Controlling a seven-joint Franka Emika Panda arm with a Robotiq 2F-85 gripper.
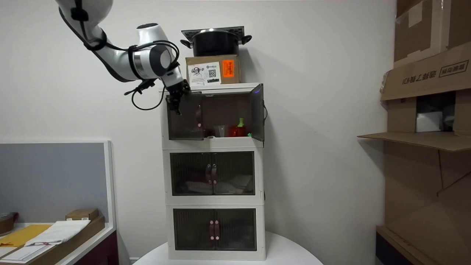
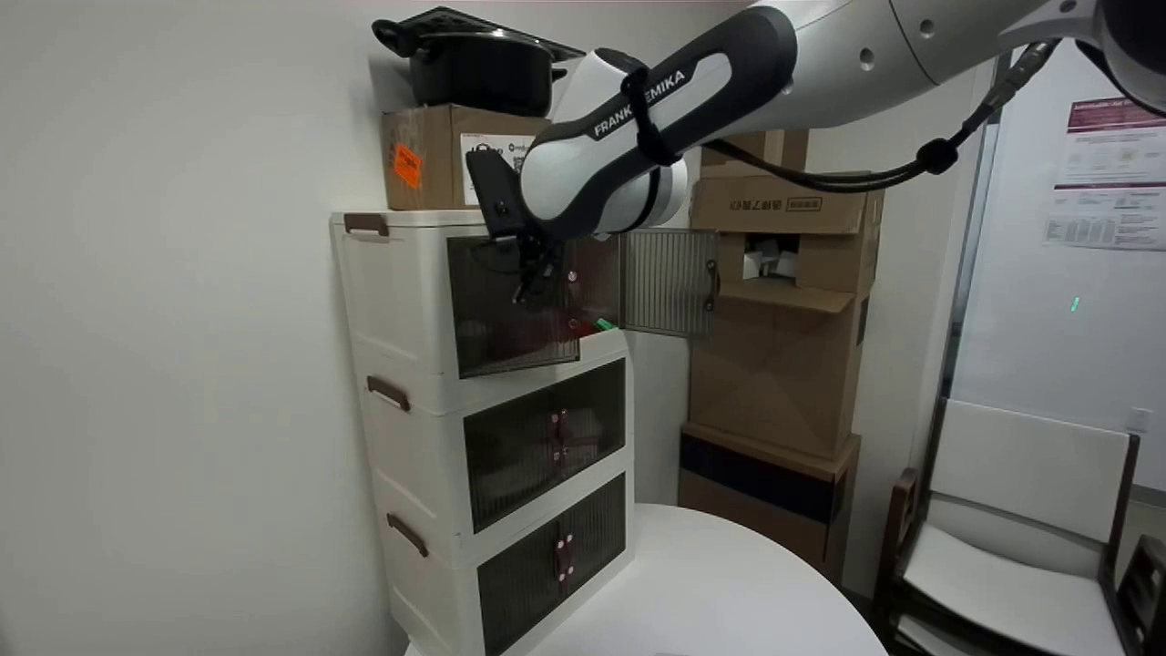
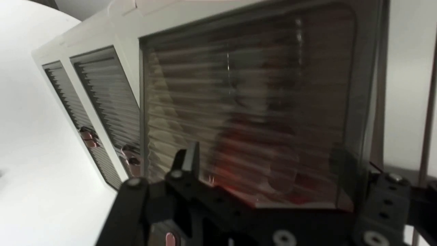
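Observation:
My gripper [image 1: 175, 106] hangs in front of the top compartment's left door [image 1: 184, 118], near its upper part. This dark ribbed door stands partly open, while the right door [image 1: 258, 112] is swung wide outward. In the wrist view, the gripper's fingers [image 3: 191, 158] are spread apart against the tinted panel [image 3: 245, 98], with nothing seen held; whether they touch it, I cannot tell. Inside the compartment sit a red pot [image 1: 237, 131] with a green thing [image 1: 241, 122] above it and a clear cup [image 1: 220, 130]. The gripper hides the door's lower area in the wrist view.
The middle doors [image 1: 212, 173] and bottom doors [image 1: 215, 229] are closed. On top of the cabinet, a cardboard box [image 1: 229, 77] carries a black pot [image 1: 215, 43]. Cardboard boxes [image 1: 424, 185] stand far right; the white table [image 2: 721, 590] is clear in front.

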